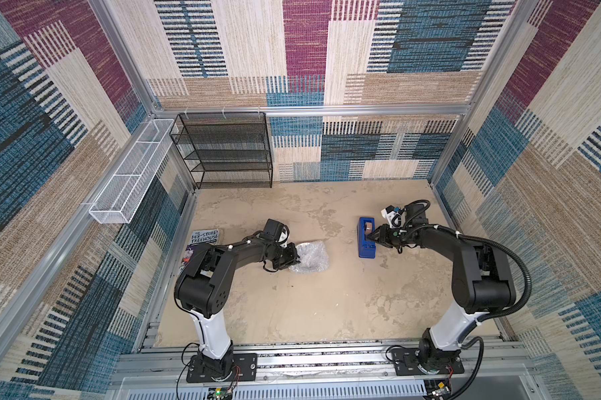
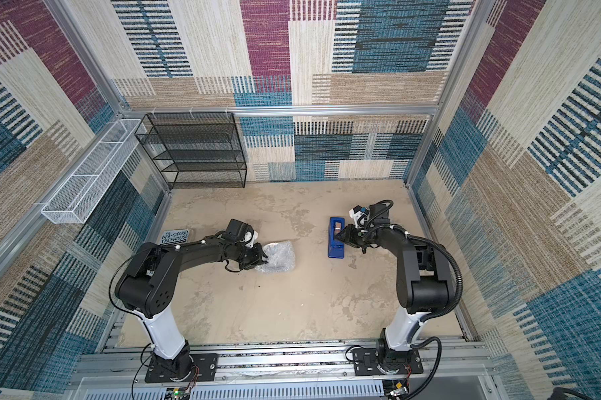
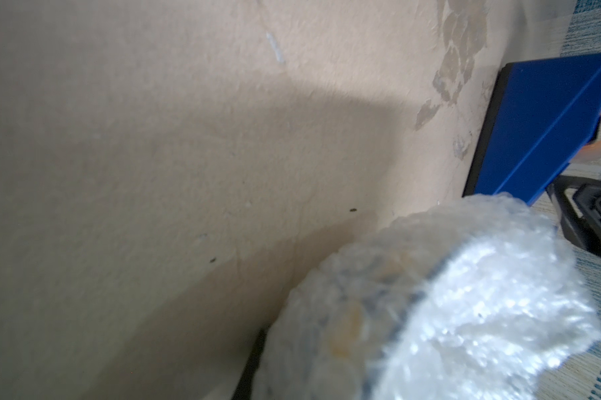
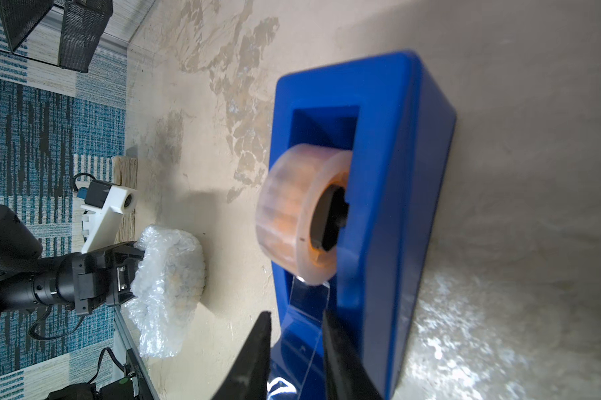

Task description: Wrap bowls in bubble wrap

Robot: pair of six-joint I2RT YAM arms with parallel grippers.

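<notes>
A bundle of clear bubble wrap (image 1: 313, 257) sits mid-table, and in the left wrist view a dark band and yellowish patches show through the wrap (image 3: 353, 320), as of a bowl inside. My left gripper (image 1: 294, 258) is shut on its left side; most of its fingers are hidden behind the wrap. The blue tape dispenser (image 4: 397, 220) with its clear tape roll (image 4: 287, 206) stands to the right. Over its front part is my right gripper, fingertips a little apart, the loose tape strip (image 4: 308, 296) visible just beyond them. Whether they touch the tape I cannot tell.
A black wire rack (image 1: 224, 150) stands at the back left, and a white wire basket (image 1: 130, 176) hangs on the left wall. Books (image 1: 205, 236) lie behind the left arm. Table between bundle and dispenser is bare, as is the front.
</notes>
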